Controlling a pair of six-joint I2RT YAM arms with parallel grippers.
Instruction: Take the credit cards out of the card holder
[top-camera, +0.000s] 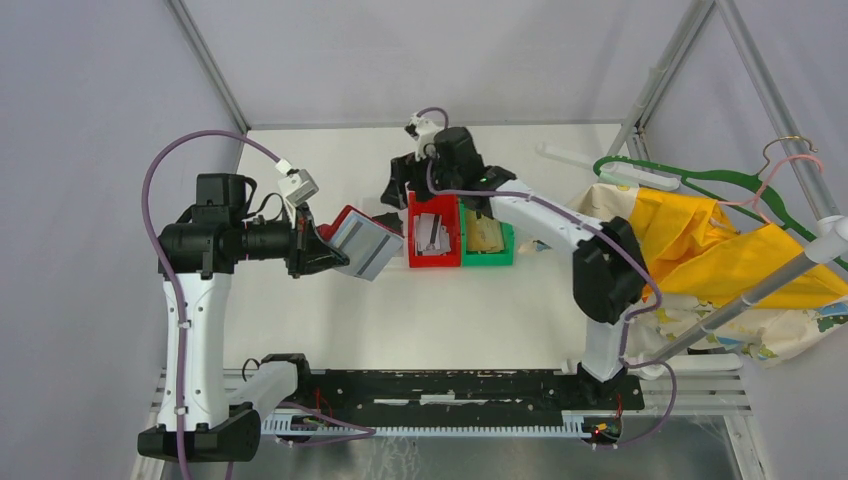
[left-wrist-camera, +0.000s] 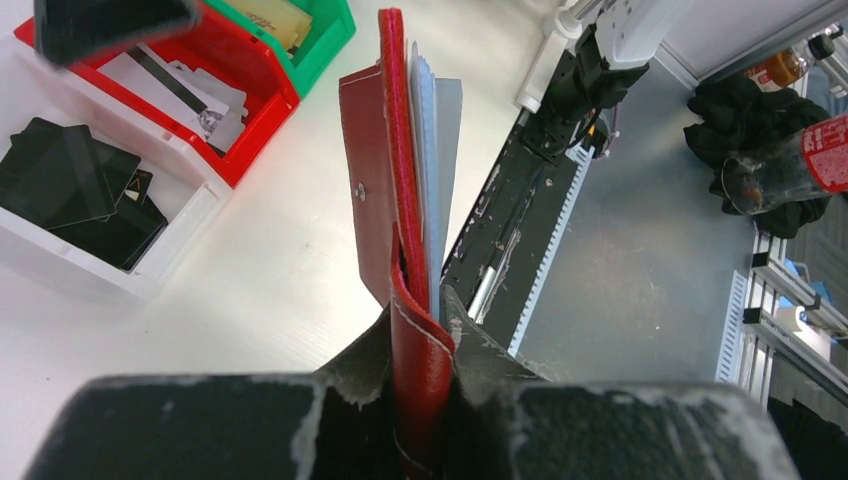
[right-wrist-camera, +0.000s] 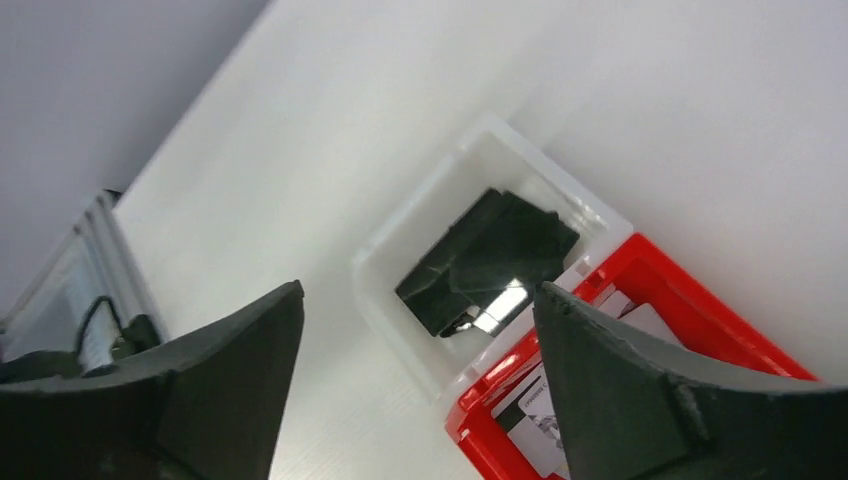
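The red card holder (top-camera: 360, 243), folded open with pale sleeves showing, is held by my left gripper (top-camera: 316, 250), which is shut on it; it fills the middle of the left wrist view (left-wrist-camera: 410, 250). My right gripper is open and hovers above the bins, with nothing between its fingers. Below it are a white bin (right-wrist-camera: 395, 230) with dark cards (right-wrist-camera: 470, 260), and a red bin (right-wrist-camera: 700, 300) with pale and dark cards.
A green bin (top-camera: 506, 240) stands right of the red one. Hangers and yellow cloth (top-camera: 700, 260) crowd the right side. The table's front middle (top-camera: 420, 320) is clear.
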